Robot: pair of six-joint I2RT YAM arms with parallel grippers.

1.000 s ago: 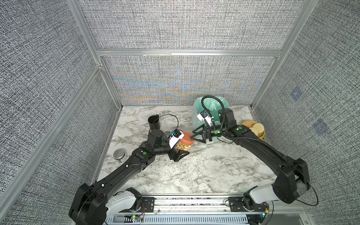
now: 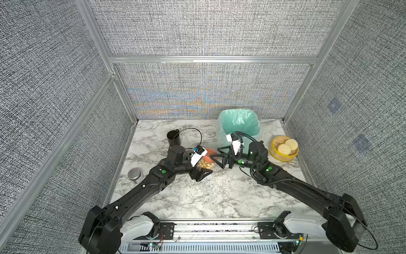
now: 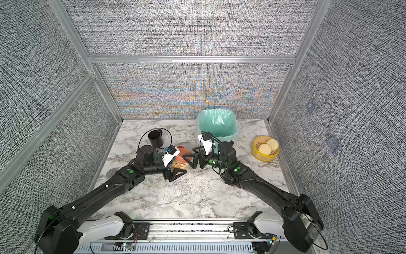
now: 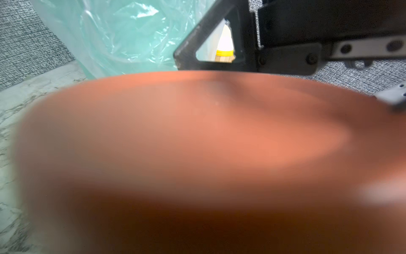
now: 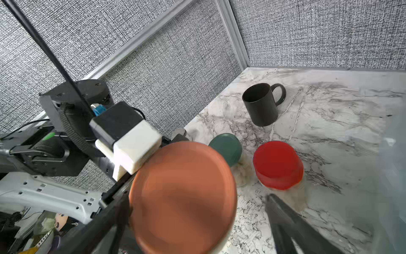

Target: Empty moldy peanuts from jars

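A peanut jar (image 2: 205, 164) with an orange lid (image 5: 182, 196) is held up off the table near the middle, between my grippers. My left gripper (image 2: 203, 167) is around it; how tightly is hard to see. Its wrist view is filled by the blurred lid (image 4: 203, 135). My right gripper (image 2: 217, 158) is open at the lid's right side, fingers pointing at it. Behind, in the right wrist view, stand a red-lidded jar (image 5: 277, 165) and a green-lidded jar (image 5: 225, 148). The teal-lined bin (image 3: 215, 122) stands at the back, behind my right gripper.
A black mug (image 5: 260, 108) stands back left, a silver-lidded container (image 2: 134, 173) at the left, and a yellow basket (image 2: 277, 154) with two pale discs at the right. The front middle of the marble table is clear apart from scattered specks.
My right arm has swung rightward and lowered toward the front, bringing its fingers level with the lid. The left gripper and jar have shifted very slightly.
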